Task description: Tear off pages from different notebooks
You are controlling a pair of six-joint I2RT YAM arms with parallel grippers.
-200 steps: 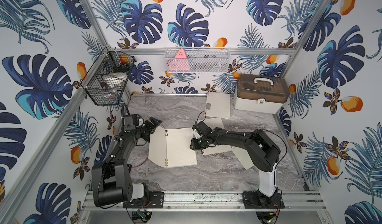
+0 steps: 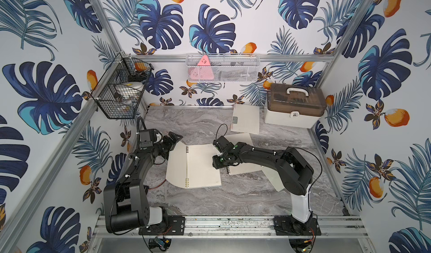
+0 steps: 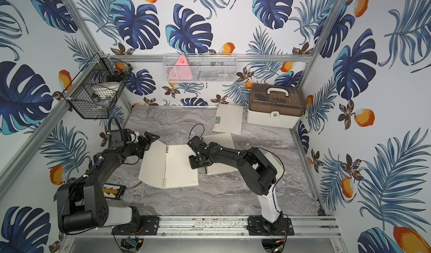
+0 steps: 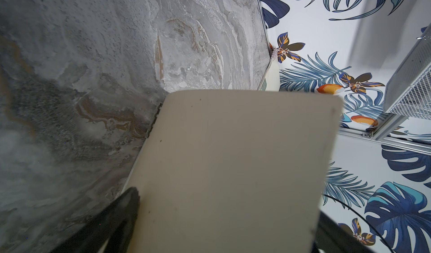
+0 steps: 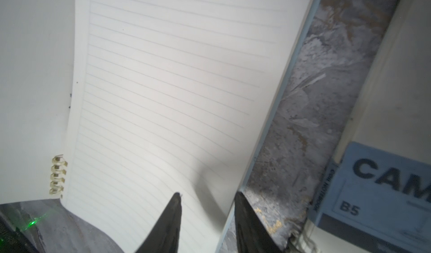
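Observation:
An open spiral notebook [image 2: 202, 172] lies left of centre, lined page [image 5: 179, 73] uppermost. My left gripper [image 2: 172, 141] is at its upper left corner, by the raised left leaf [image 4: 233, 163], which fills much of the left wrist view between the fingers; whether it is gripped is unclear. My right gripper is low over the lined page's outer edge, fingers apart, one at that edge. A second notebook [image 2: 242, 167] lies to the right under my right arm, with a CAM B5 label [image 5: 372, 190].
A closed notebook [image 2: 245, 116] lies at the back, beside a lidded box [image 2: 294, 109]. A pale sheet [image 2: 273, 181] is at the right. A black wire basket [image 2: 123, 100] and white mesh basket [image 2: 238, 69] hang on the walls. Bare table shows along the front.
My right gripper has shifted slightly left, and the open notebook has moved very slightly with it. The left arm looks still.

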